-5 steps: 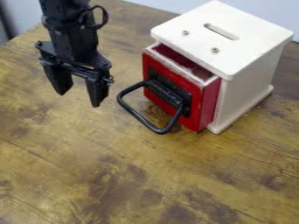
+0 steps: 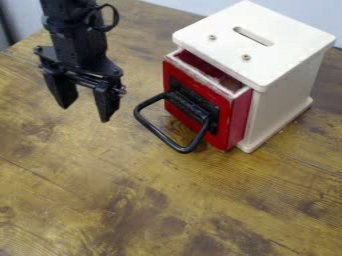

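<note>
My black gripper (image 2: 84, 100) hangs over the wooden table at the upper left, open, with nothing between its fingers. To its right stands a white wooden box (image 2: 285, 90) with a slot and two screws on top. Its red-fronted drawer (image 2: 231, 125) sits slightly out at the top, and a black loop handle (image 2: 170, 140) sticks out from it toward the gripper, below and right of the fingers.
The wooden table (image 2: 107, 200) is clear across the front and left. A pale wall shows at the back edge behind the table.
My gripper has shifted slightly left since a second ago. The box, drawer and handle have not moved.
</note>
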